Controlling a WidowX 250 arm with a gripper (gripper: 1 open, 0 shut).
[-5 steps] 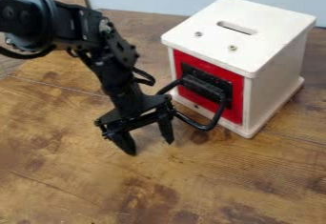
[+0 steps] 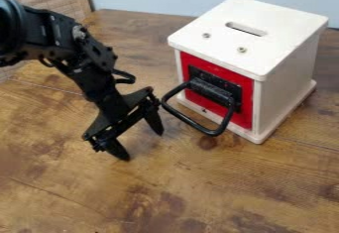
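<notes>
A white wooden box (image 2: 284,58) with a slot and two screws on its top stands on the wooden table at right. Its red front panel (image 2: 244,81) carries a black plate with a black U-shaped handle (image 2: 208,128) sticking out toward the lower left. My black gripper (image 2: 138,143) is left of the handle, pointing down toward the table, open with nothing between its fingers.
The wooden tabletop (image 2: 119,197) is clear in front and to the lower right. A pale wall runs along the back, and a wooden object or surface is at the upper left behind the arm.
My arm and gripper have shifted left and slightly up, away from the handle. The box looks unmoved.
</notes>
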